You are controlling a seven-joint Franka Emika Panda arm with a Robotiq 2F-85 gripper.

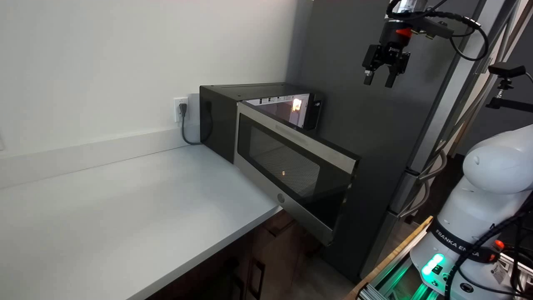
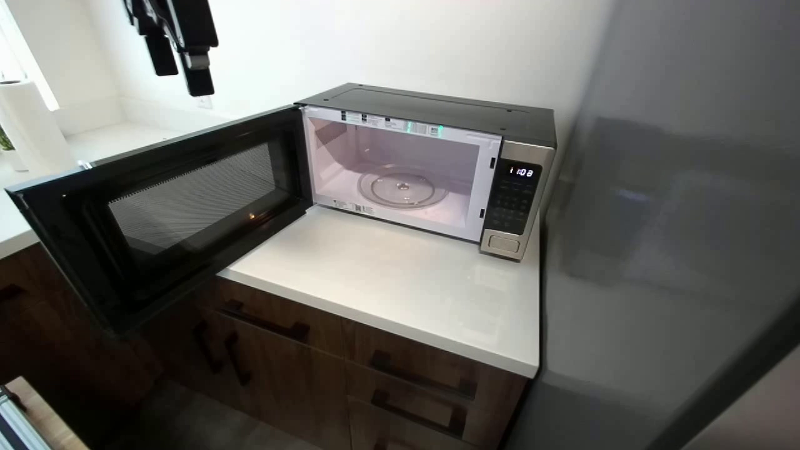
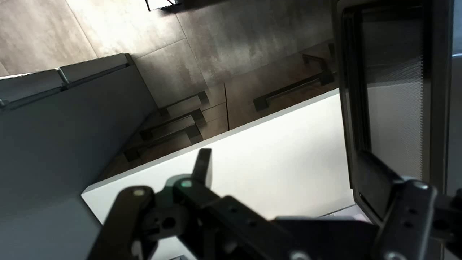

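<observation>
High above the counter hangs my gripper, its two fingers apart with empty space between them. Below it stands the microwave, its door swung wide toward the room, past the counter's front edge. Inside the lit cavity only a glass turntable shows, with nothing on it. Exterior view 2 catches the gripper at the upper left, over the door and apart from it. Seen from the wrist, the fingers are spread wide over the white counter, with the door on the right.
A tall grey fridge borders the microwave on its right. The white counter to the left of the door holds a paper towel roll and a plant at its far end. Dark handles stick out from the wooden drawers below. A power cord runs to the wall outlet.
</observation>
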